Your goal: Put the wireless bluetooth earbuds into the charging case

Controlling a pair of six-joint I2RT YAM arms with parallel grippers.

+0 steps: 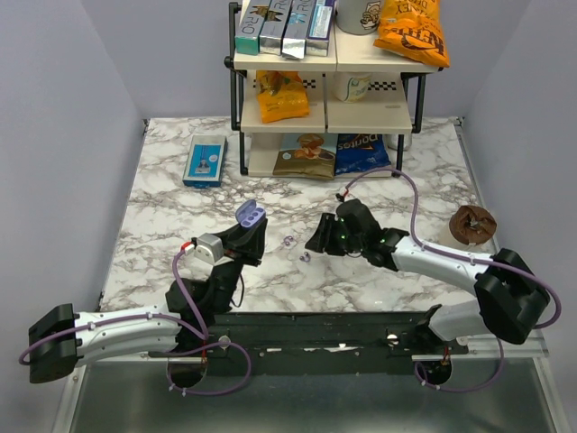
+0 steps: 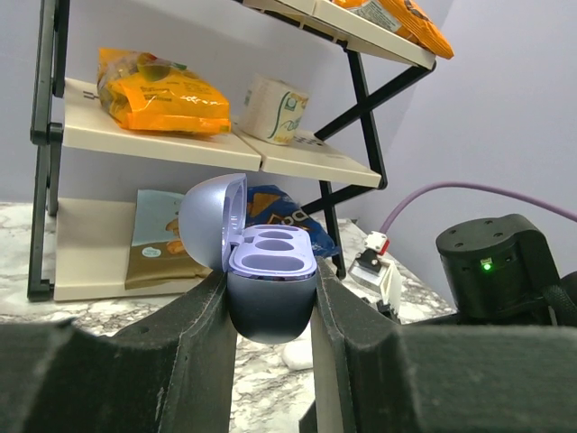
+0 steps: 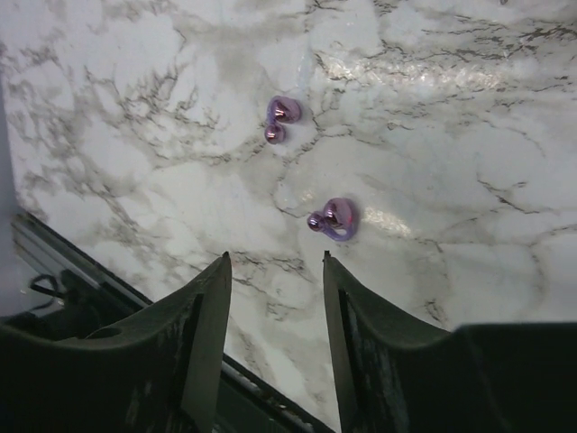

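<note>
My left gripper is shut on the lilac charging case (image 2: 271, 255), whose lid (image 2: 209, 222) stands up. Two wells show in the case, and no earbud is seen in them. From above, the case (image 1: 251, 215) is held up over the left-middle table. Two small purple earbuds lie apart on the marble: one earbud (image 1: 289, 242) nearer the case, the other earbud (image 1: 305, 257) just off my right gripper (image 1: 315, 244). In the right wrist view that gripper is part open, nothing between its fingers; an earbud (image 3: 335, 219) and another earbud (image 3: 284, 110) lie ahead of the tips.
A shelf rack (image 1: 287, 113) with snack bags and boxes stands at the back. A blue box (image 1: 205, 161) lies back left and a brown round item (image 1: 471, 225) at the right. Bare marble surrounds the earbuds; the table's front edge runs below them.
</note>
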